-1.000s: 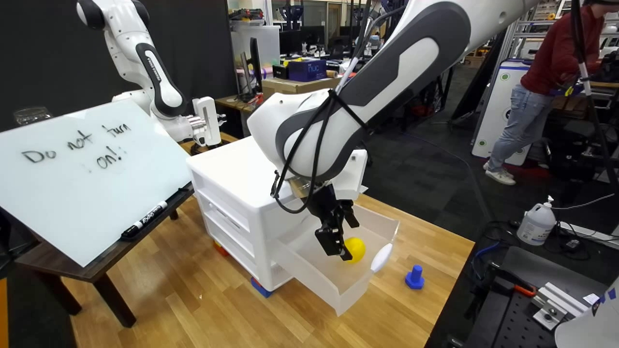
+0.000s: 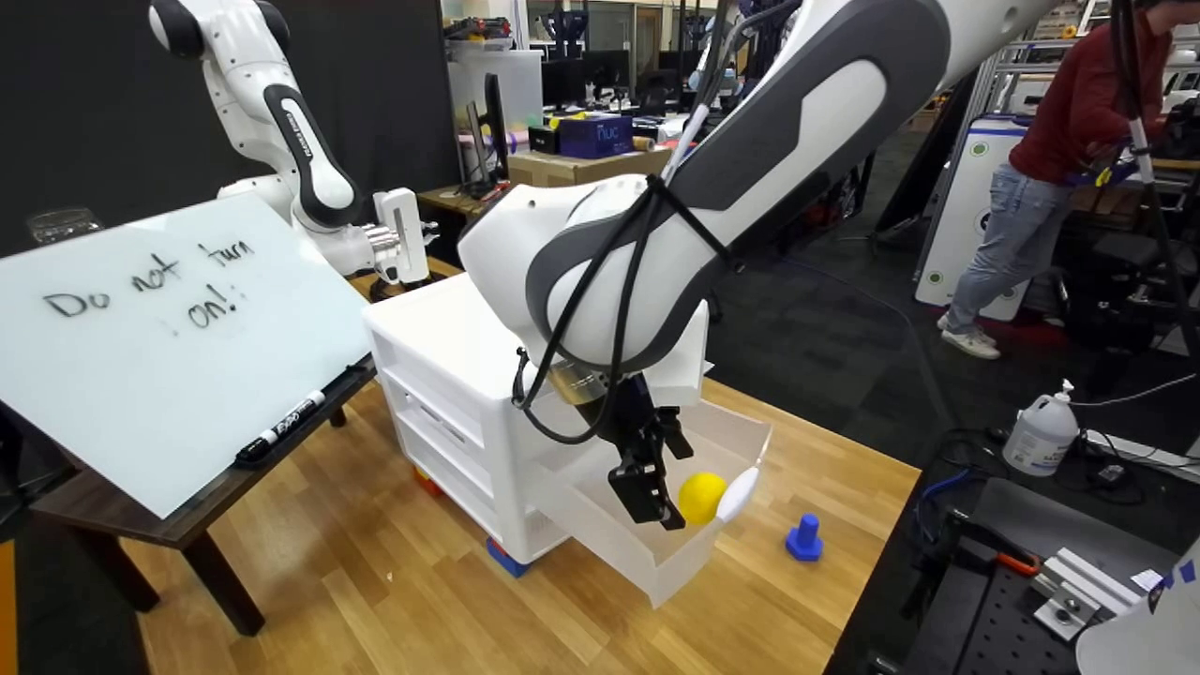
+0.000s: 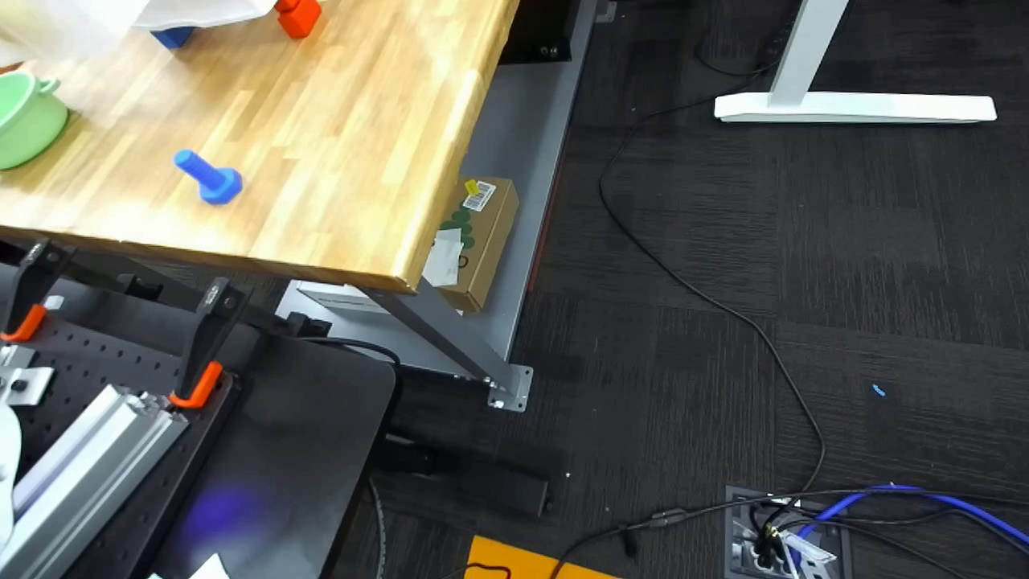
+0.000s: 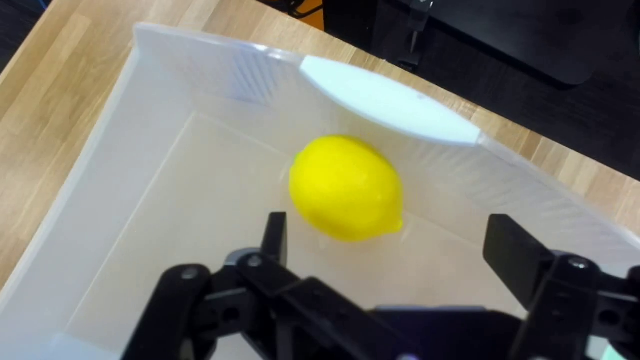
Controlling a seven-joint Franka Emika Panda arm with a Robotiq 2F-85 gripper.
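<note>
A yellow lemon [image 4: 346,188] lies on the floor of the open, translucent drawer [image 4: 174,222], close to its front wall with the white handle [image 4: 393,102]. My gripper is open over the drawer, its two black fingers wide apart and nothing between them; in the wrist view the lemon shows just beyond the fingertips. From exterior view 1, the gripper [image 2: 664,467] hangs inside the drawer's outline, beside the lemon [image 2: 702,497] on the cabinet side. The white cabinet [image 2: 450,371] stands on the wooden table. How high the fingertips are above the drawer floor is hard to judge.
A blue bolt-shaped piece [image 2: 804,539] stands on the table before the drawer. A green pot [image 3: 29,121] sits near the table edge in exterior view 2. Left of the cabinet leans a whiteboard [image 2: 169,337]. Bare table lies around the bolt.
My gripper has moved lower and slightly toward the cabinet. The lemon has shifted toward the drawer's front handle, with a gap now between it and the gripper.
</note>
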